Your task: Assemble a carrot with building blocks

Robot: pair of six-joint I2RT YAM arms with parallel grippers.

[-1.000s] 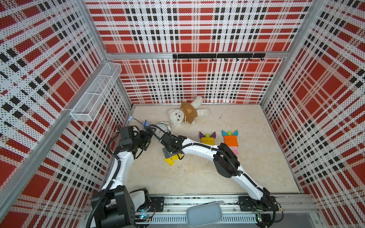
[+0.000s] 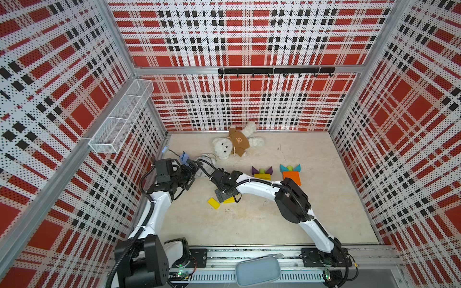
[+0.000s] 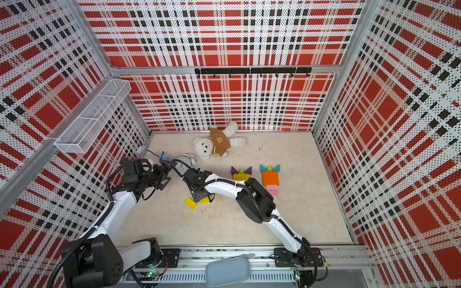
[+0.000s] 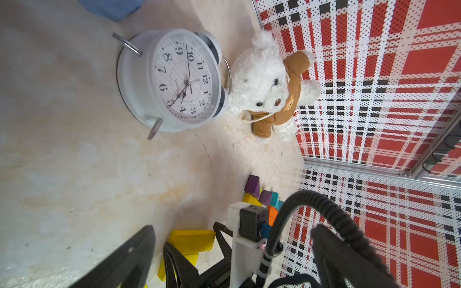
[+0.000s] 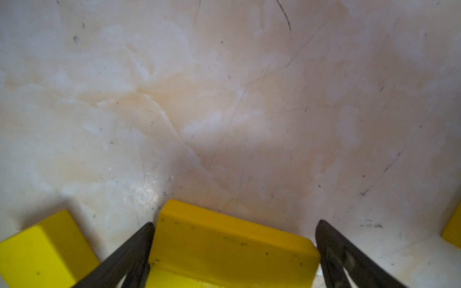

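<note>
My right gripper [image 2: 225, 194] is low over yellow blocks; in the right wrist view its open fingers straddle a yellow block [image 5: 233, 244], with another yellow block [image 5: 45, 249] to the left. A loose yellow block [image 2: 213, 203] lies at its side. My left gripper [image 3: 163, 177] stands open at the left, near the clock, with no object seen between its fingers. On the middle right sit two groups: purple triangles with a yellow block [image 2: 262, 176], and cyan triangles with an orange block [image 2: 291, 177] and a pink block [image 3: 272, 191].
A white alarm clock [image 4: 182, 81], a teddy bear [image 2: 239, 140] and a blue object [image 4: 110, 7] lie at the back left. A wire basket [image 2: 120, 117] hangs on the left wall. The front and right of the table are mostly clear.
My right gripper and arm have shifted slightly right, over the yellow blocks. The left arm has moved slightly right.
</note>
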